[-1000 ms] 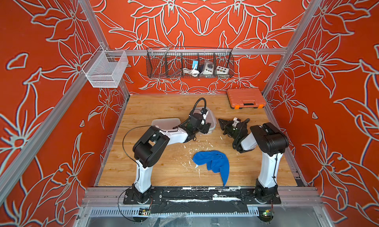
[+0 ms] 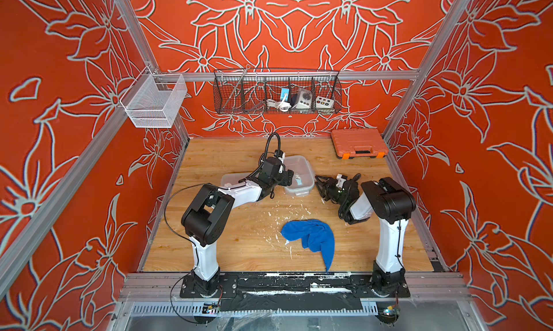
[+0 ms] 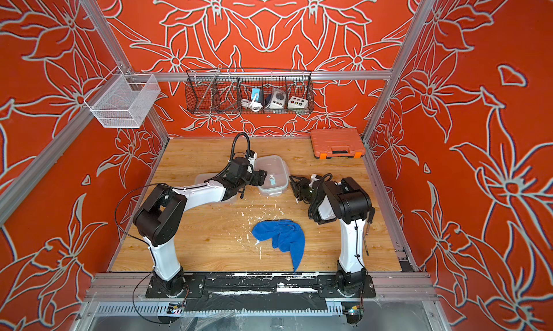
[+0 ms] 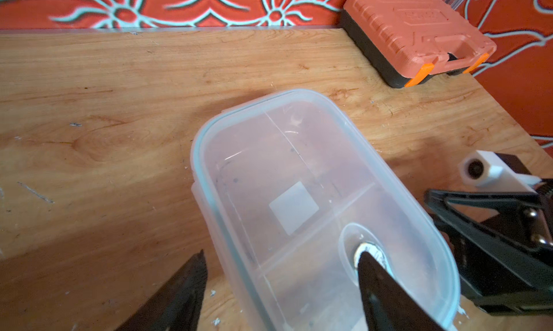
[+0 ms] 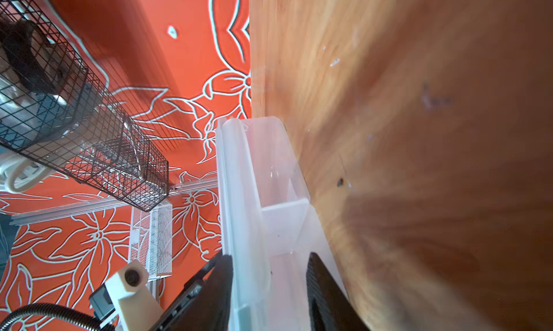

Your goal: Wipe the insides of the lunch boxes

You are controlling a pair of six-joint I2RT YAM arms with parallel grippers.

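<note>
A clear plastic lunch box stands upright at the table's middle back; in the left wrist view, its closed clear lid and the divider beneath it show, with a pale square patch and a round mark. My left gripper is open over its left part. The right gripper is low at the box's right side, open; from its wrist camera, the box wall lies between the fingertips in view, and contact cannot be told. Another shallow clear box is partly hidden behind the left arm. A crumpled blue cloth lies at the front, apart from both grippers.
An orange tool case sits at the back right. White flecks are scattered between the cloth and the boxes. A black wire basket hangs on the back wall, and a white one at the left. The back left table is free.
The right gripper has edged left, closer to the box. The cloth is unmoved.
</note>
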